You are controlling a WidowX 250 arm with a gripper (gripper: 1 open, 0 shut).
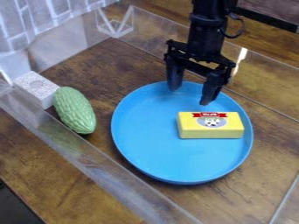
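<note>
My black gripper (195,82) hangs over the back part of a blue plate (152,144), its two fingers spread wide apart with nothing seen between them. A yellow box (211,131) with a red label lies on the right half of the plate, in front of the gripper and apart from it.
A green ridged vegetable (73,109) lies left of the plate, beside a white speckled block (37,87). Clear walls border the wooden tray (82,184). Bare wood shows at the back left and lower left.
</note>
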